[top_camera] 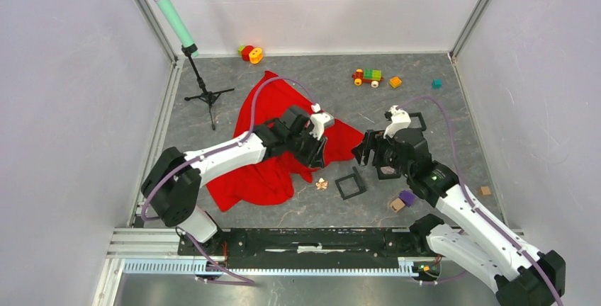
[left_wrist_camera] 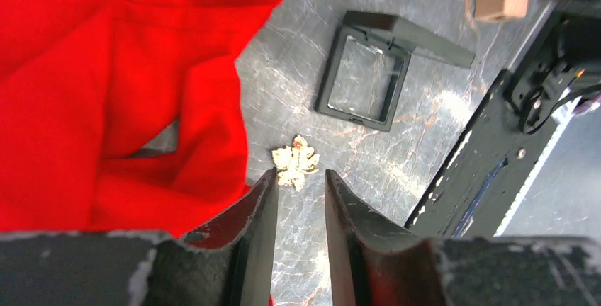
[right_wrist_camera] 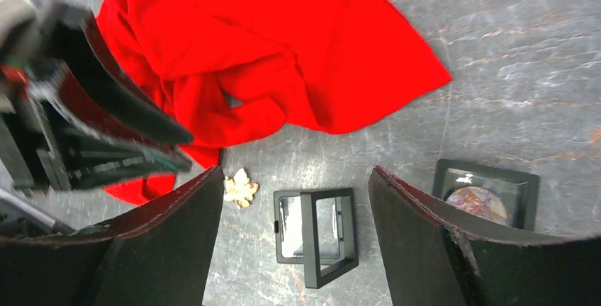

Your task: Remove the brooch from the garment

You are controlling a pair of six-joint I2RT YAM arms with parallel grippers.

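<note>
A small pale gold brooch [top_camera: 322, 184] [left_wrist_camera: 295, 162] [right_wrist_camera: 240, 188] lies on the grey floor, just clear of the edge of the red garment [top_camera: 262, 182] [left_wrist_camera: 212, 100] [right_wrist_camera: 319, 51]. The garment is spread out with folds. Over its right part hangs my left gripper [top_camera: 316, 163], its fingers a small gap apart. A bit of the red garment shows between them at their base; the brooch is seen on the floor beyond their tips. Farther right, my right gripper [top_camera: 361, 156] stands open and empty above the floor, beyond the garment's right corner.
A black open frame [top_camera: 350, 184] [right_wrist_camera: 289, 228] lies just right of the brooch. Another dark frame [top_camera: 388, 172] sits under the right gripper. A wooden block [top_camera: 397, 205] and a purple block [top_camera: 407, 197] are nearer the front. Toys stand along the back; a green microphone stand [top_camera: 205, 96] is at left.
</note>
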